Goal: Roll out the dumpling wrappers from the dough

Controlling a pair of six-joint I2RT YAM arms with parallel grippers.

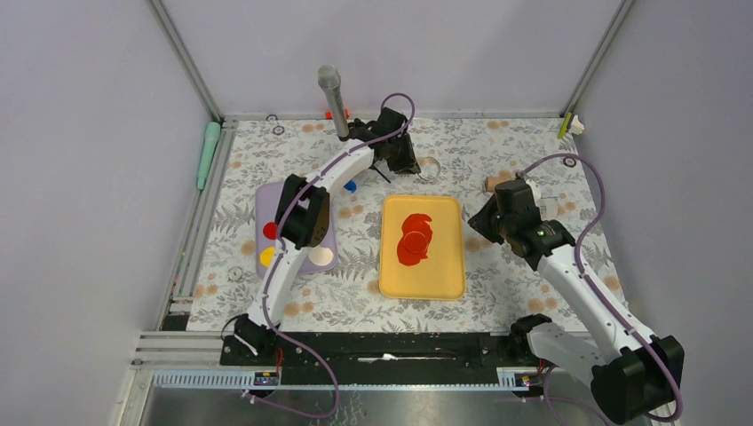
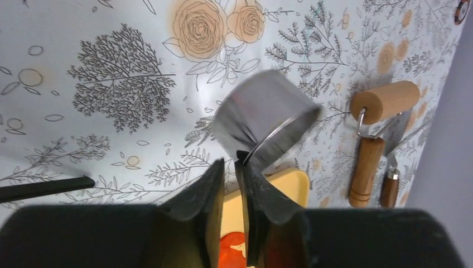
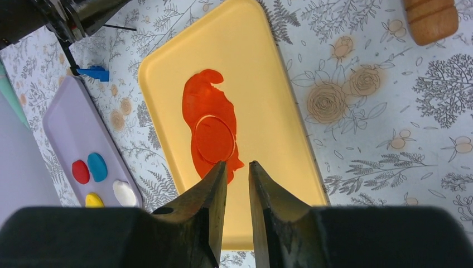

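My left gripper has just let go of a metal ring cutter [image 2: 265, 106], which is in the air just beyond its fingertips, above the mat behind the yellow tray [image 1: 422, 280]. A flattened sheet of red dough [image 3: 195, 95] with a round cut impression lies on that tray. My right gripper hovers at the tray's right; its fingertips stand a little apart, with nothing visible between them. A wooden roller [image 2: 390, 103] and a scraper [image 2: 390, 184] lie on the right of the mat.
A lilac tray [image 3: 67, 111] with coloured dough pieces stands at the left, with a blue object [image 3: 97, 72] near it. The mat's front right and far back are mostly clear.
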